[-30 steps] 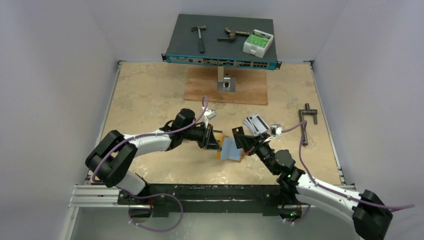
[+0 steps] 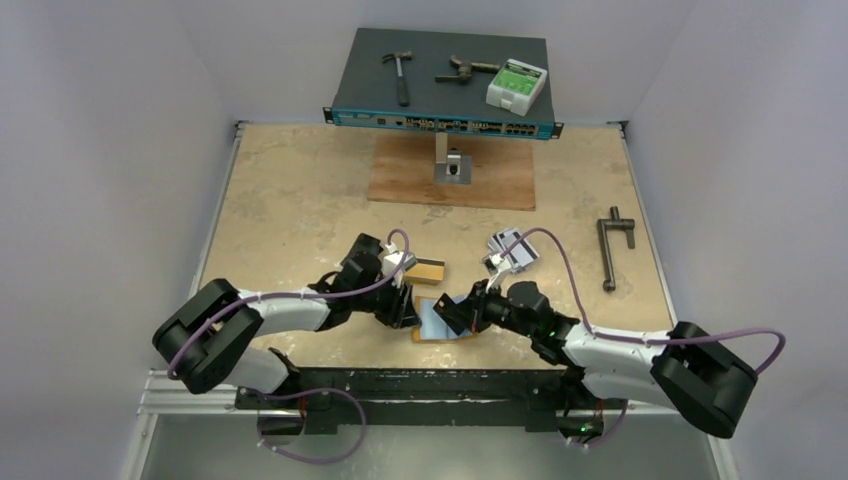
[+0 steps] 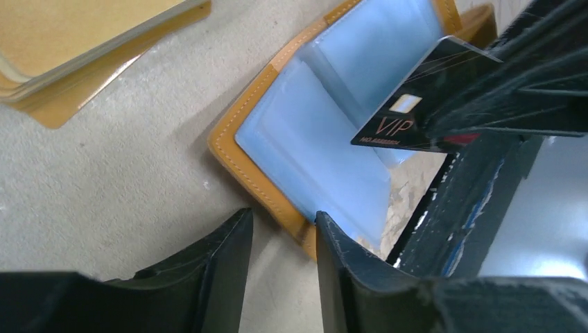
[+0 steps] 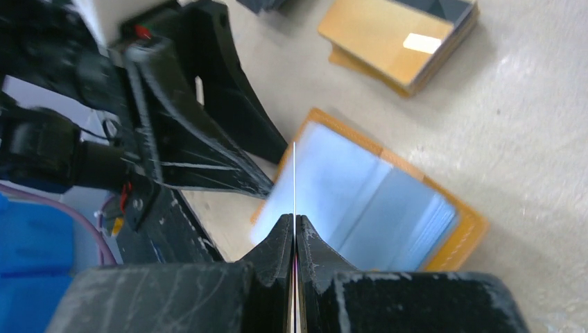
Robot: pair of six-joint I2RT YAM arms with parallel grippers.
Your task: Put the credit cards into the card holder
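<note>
The card holder (image 2: 428, 327), tan-edged with pale blue inner pockets, lies spread on the table between the two arms. At its left edge my left gripper is partly open, its fingers apart near the tan border (image 3: 244, 161); whether they touch it is unclear. A black card marked VIP (image 3: 396, 119) is pinched in my right gripper (image 2: 475, 312), which is shut on it. That card tilts over the holder's blue pockets (image 3: 326, 132). From the right wrist the same card (image 4: 295, 177) appears edge-on as a thin line.
A stack of gold cards sits just behind the holder. Several grey-and-white cards (image 2: 513, 250) lie fanned behind the right gripper. A metal tool (image 2: 606, 255) rests far right. The table's left side is clear.
Over the last second the holder and left gripper came left and toward the front edge. My right gripper moved left and forward with the black card, which is now over the pockets. Left fingers have parted.
</note>
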